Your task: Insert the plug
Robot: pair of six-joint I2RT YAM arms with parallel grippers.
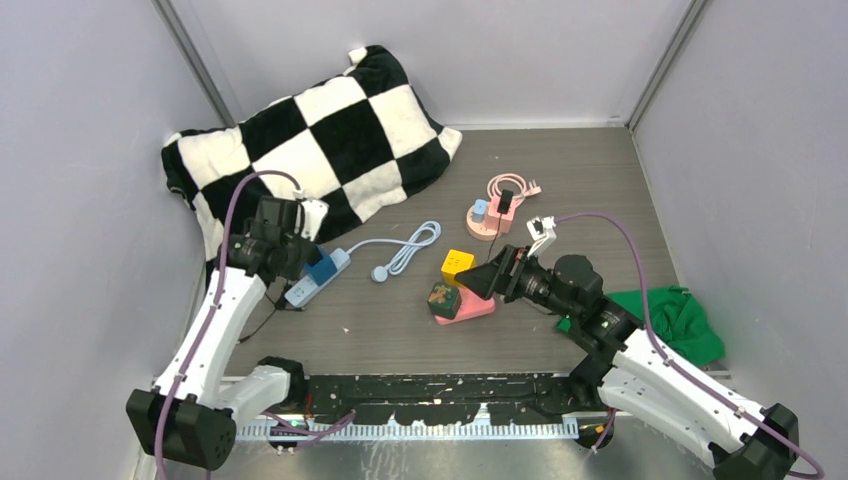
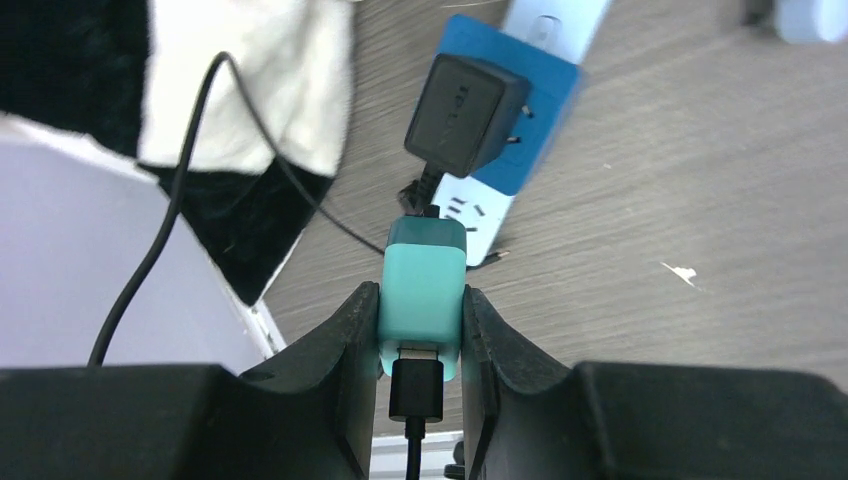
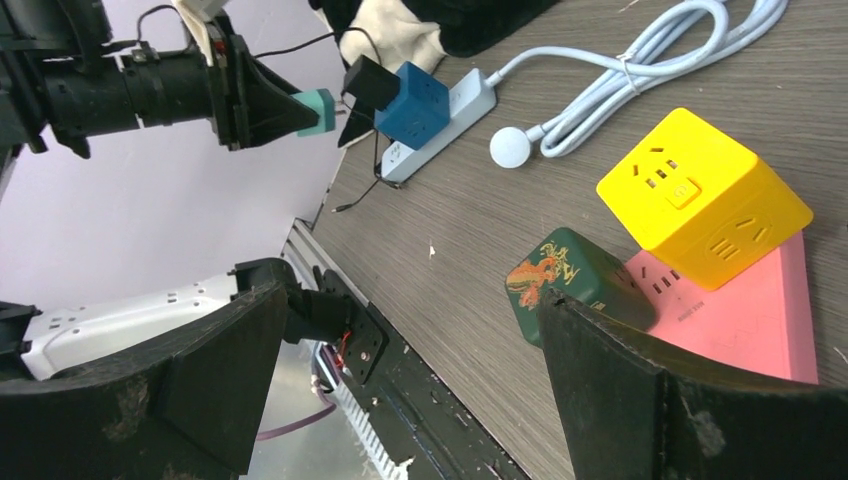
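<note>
My left gripper is shut on a teal plug [image 2: 422, 280], held above one end of the white power strip [image 2: 475, 220]. A blue adapter [image 2: 550, 105] with a black charger [image 2: 460, 115] in it sits on that strip. In the top view my left gripper is at the left, over the strip [image 1: 305, 294]. My right gripper [image 1: 472, 280] stands open above the yellow socket cube [image 1: 458, 262] and green cube [image 1: 443, 298], which are with a pink socket block [image 1: 470, 312], nothing between its fingers.
A checkered cushion [image 1: 350, 145] fills the back left. A coiled white cable [image 1: 415, 245] lies mid-table, pink socket pieces [image 1: 482, 227] behind it, a green cloth [image 1: 680, 330] at the right. The front middle of the table is clear.
</note>
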